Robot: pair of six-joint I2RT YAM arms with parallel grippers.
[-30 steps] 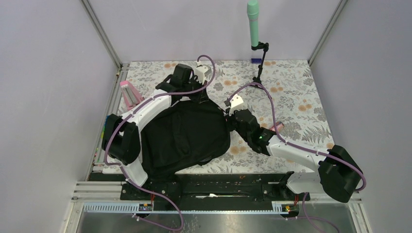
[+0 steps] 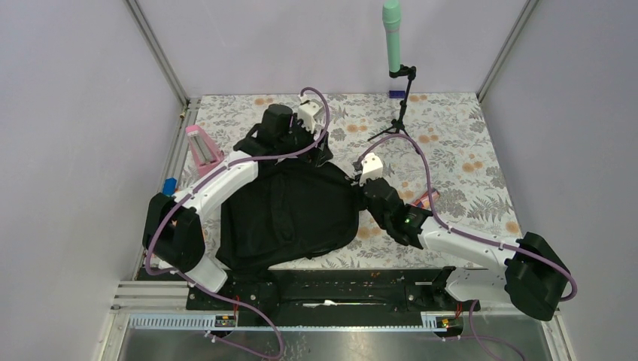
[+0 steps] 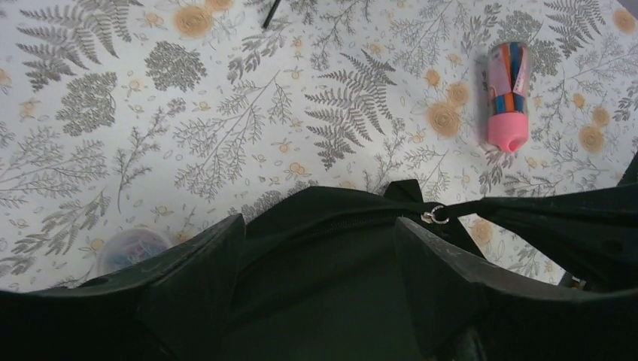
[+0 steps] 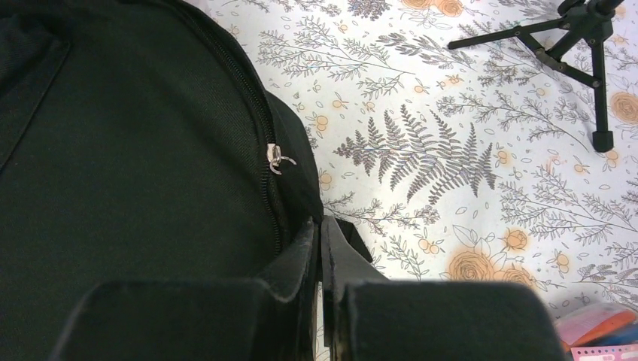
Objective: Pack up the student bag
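Observation:
The black bag [image 2: 286,218] lies on the floral surface, its zipper with a metal pull [image 3: 436,214] along the edge. My left gripper hangs over the bag's back edge, part open, with nothing visible between its fingers. My right gripper is shut at the bag's right edge, just below the zipper pull [image 4: 274,158], pinching or touching the fabric there. A pencil cylinder with a pink end [image 3: 506,98] lies to the right of the bag.
A pink case [image 2: 203,150] stands at the left. A black tripod [image 2: 399,120] with a mint-green object stands at the back right. A clear round container [image 3: 134,248] is partly hidden by my left gripper. The right side is mostly clear.
My left gripper has moved right and toward the front, over the bag's back edge, compared with about a second ago. The right arm has shifted slightly toward the front.

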